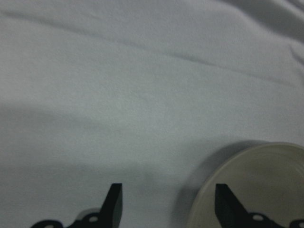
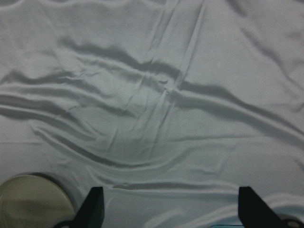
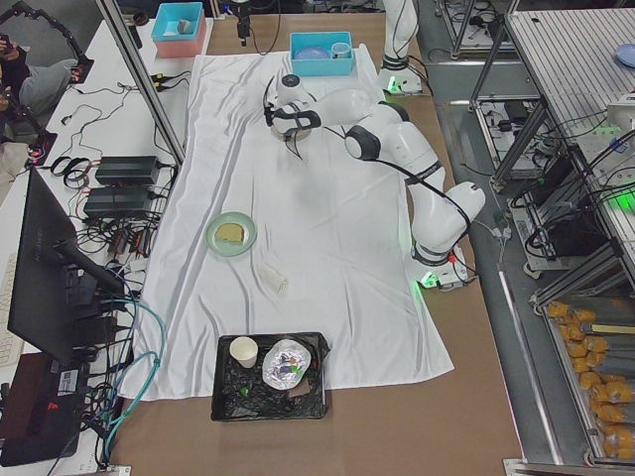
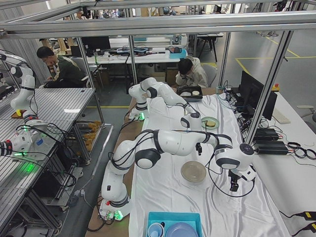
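Note:
A beige plate (image 4: 193, 171) lies on the white cloth. In the left wrist view its rim (image 1: 266, 175) is close below my open left gripper, with nothing between the fingers. My right gripper stands open and empty above the cloth, with the beige plate (image 2: 33, 204) at its lower left. A green plate (image 3: 223, 246) holds a yellowish-brown piece (image 3: 229, 232).
A blue bin (image 4: 173, 216) with a blue plate and a cup sits at one end of the cloth. A black tray (image 3: 233, 402) with a cup and foil bowl is at the other. The cloth between is largely clear.

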